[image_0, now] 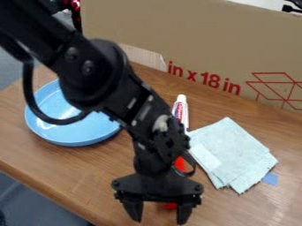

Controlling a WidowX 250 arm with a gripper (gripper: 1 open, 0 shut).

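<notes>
My black gripper (158, 213) is low over the wooden table near its front edge, fingers pointing down and spread open. Directly behind it is a red object (181, 165), mostly hidden by my wrist and gripper, so I cannot tell whether anything sits between the fingers. A white tube with red lettering (181, 108) lies behind the arm. A folded pale grey-green cloth (236, 152) lies to the right.
A blue plate (53, 128) sits at the left. A cardboard box (213, 44) stands along the back. The table (236, 212) is bare at the front right; its edge drops off at lower left.
</notes>
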